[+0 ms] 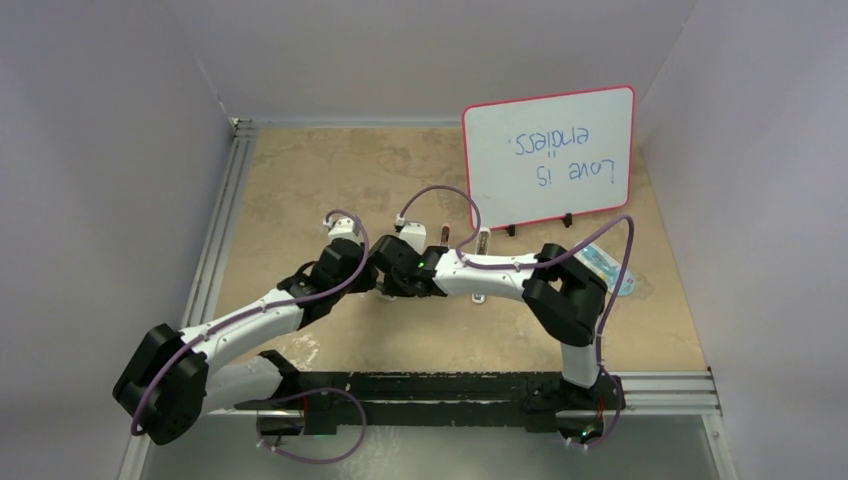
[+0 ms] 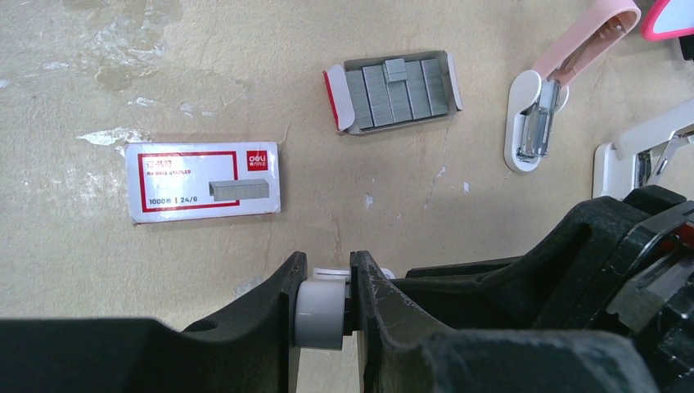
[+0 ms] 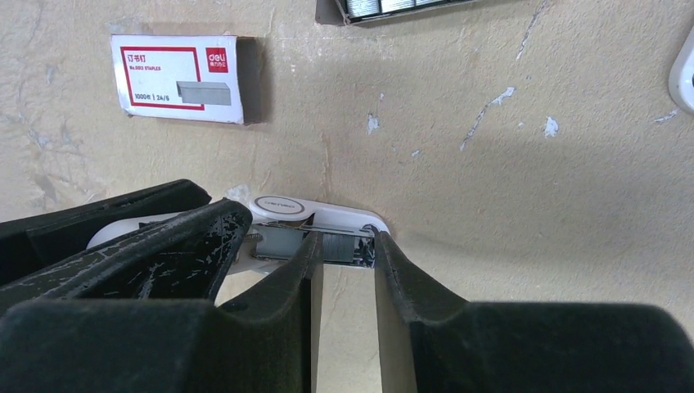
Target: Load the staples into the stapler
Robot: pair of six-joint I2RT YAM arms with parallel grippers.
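A white stapler (image 3: pixel 331 214) lies opened on the table in the right wrist view, its metal channel exposed. My left gripper is shut on the stapler's white end, seen between its fingers in the left wrist view. A grey staple strip (image 3: pixel 338 246) sits at the channel's front part. Over it, my right gripper is part open, one finger at each end of the strip; whether they touch it I cannot tell. In the top view both arms meet mid-table and hide most of the stapler.
A white-and-red staple box (image 2: pixel 205 184) lies beyond the stapler. Right of it is an open tray (image 2: pixel 340 98) of staple strips. A pink-and-white stapler (image 2: pixel 589 29) and another white stapler (image 2: pixel 610 168) lie further right. A whiteboard (image 1: pixel 550 155) stands at the back right.
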